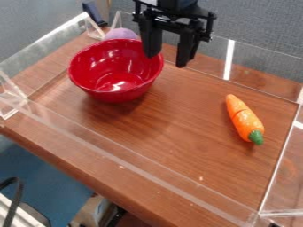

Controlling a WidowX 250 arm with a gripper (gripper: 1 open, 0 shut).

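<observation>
My black gripper [168,53] hangs at the top centre, fingers apart, over the back right rim of a red bowl [113,78] and the wood beside it. It holds nothing that I can see. The bowl stands at the back left of the wooden table [151,151]. An orange toy carrot [243,115] with a green end lies at the right. A purple rounded object [119,34] is partly hidden behind the bowl.
Clear plastic walls border the table, with a grey backdrop [254,58] behind. The middle and front of the wood are bare. Below the left edge are a blue floor and cables.
</observation>
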